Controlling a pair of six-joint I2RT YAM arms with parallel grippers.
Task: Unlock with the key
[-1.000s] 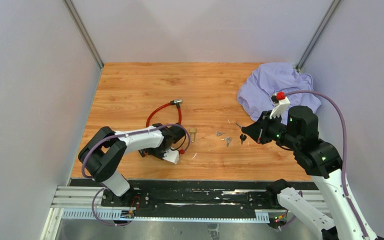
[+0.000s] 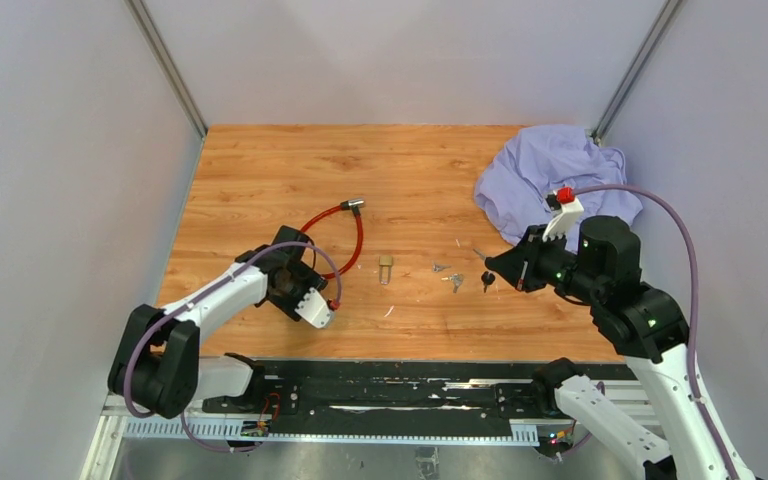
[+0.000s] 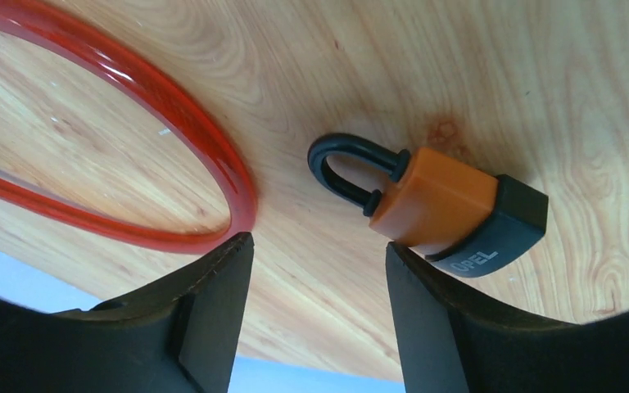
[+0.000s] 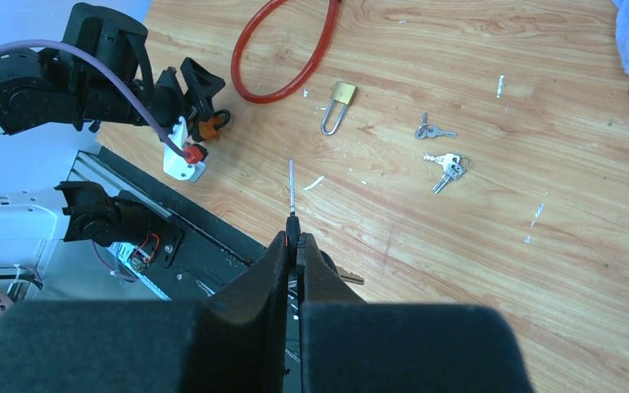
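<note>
An orange padlock with a black base and black shackle lies on the table in the left wrist view. My left gripper is part open above the wood, nothing between its fingers. Its right finger overlaps the padlock's near edge; contact cannot be judged. In the right wrist view the padlock shows partly behind the left arm. My right gripper is shut on a black-headed key, blade pointing away from the fingers. Another key hangs beside the fingertips.
A red cable lock lies looped beside the left arm. A brass padlock sits mid-table, with loose keys to its right. Lilac cloth is heaped at the back right. The back left of the wooden table is clear.
The left arm has swung left, away from the brass padlock. The right arm is nearly still, with the key staying in its grip.
</note>
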